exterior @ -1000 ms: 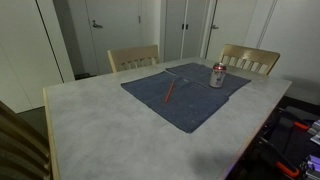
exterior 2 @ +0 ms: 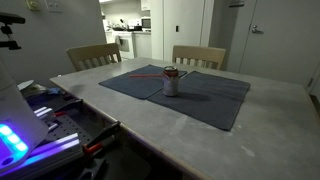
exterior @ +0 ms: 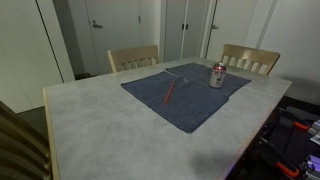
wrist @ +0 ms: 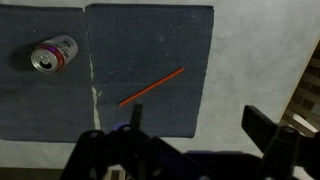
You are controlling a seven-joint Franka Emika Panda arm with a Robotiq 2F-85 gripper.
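Observation:
A red stick (wrist: 151,87), thin like a pencil or straw, lies slantwise on a dark blue-grey cloth (wrist: 150,35) in the wrist view; exterior view 1 shows the same stick (exterior: 170,91) near the cloth's middle. Left of it in the wrist view, a drink can (wrist: 54,54) rests on the cloth. In exterior view 1 the can (exterior: 217,75) stands upright toward the right. My gripper is open at the bottom of the wrist view, its fingers wide apart, with nothing held. It hangs above the table, clear of both objects.
Bare tabletop (exterior: 100,125) stretches left and in front of the cloth in exterior view 1. Wooden chairs (exterior: 133,57) stand round the table edges. A pale crease or seam runs between two parts of the cloth.

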